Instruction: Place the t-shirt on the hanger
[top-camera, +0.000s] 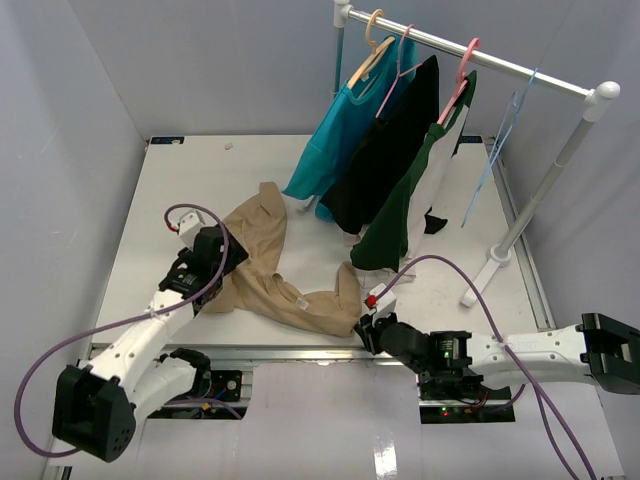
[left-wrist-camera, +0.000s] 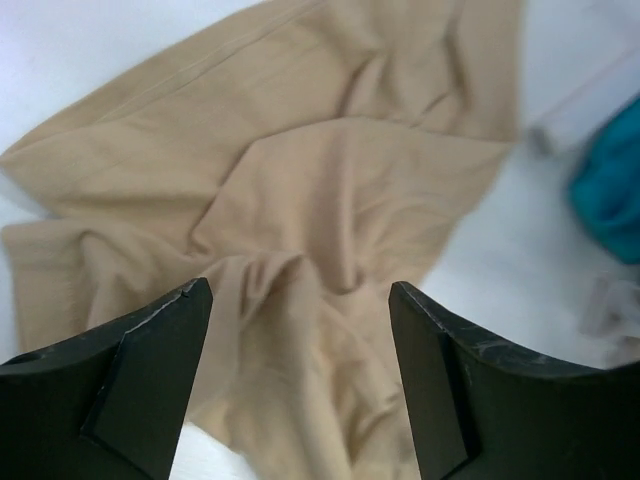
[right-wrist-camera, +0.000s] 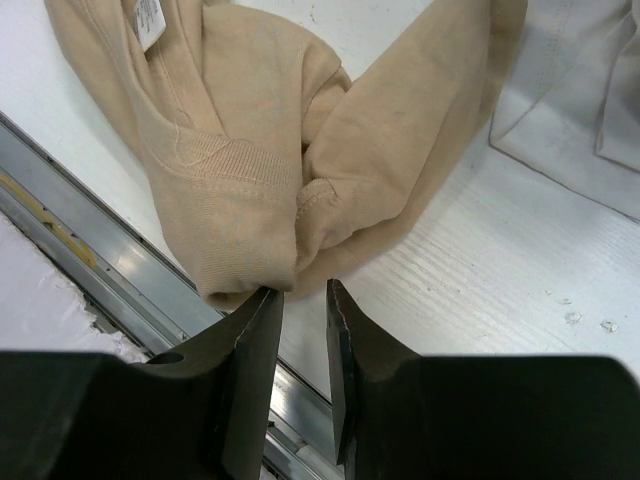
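A tan T-shirt (top-camera: 260, 240) lies crumpled on the white table (top-camera: 180, 170). My left gripper (top-camera: 226, 254) is raised over its left part; in the left wrist view its fingers (left-wrist-camera: 140, 390) stand apart above the folds, open. My right gripper (top-camera: 368, 335) is low at the shirt's front right end; in the right wrist view its fingertips (right-wrist-camera: 300, 292) are slightly apart beside a folded hem, the left one touching or just under it. A bare blue hanger (top-camera: 495, 145) hangs on the rail at the right.
Teal (top-camera: 330, 140), black (top-camera: 370, 175) and green (top-camera: 395, 220) garments hang from the rack (top-camera: 540, 190) over the back right. The table's metal front edge (top-camera: 300, 353) runs under both arms.
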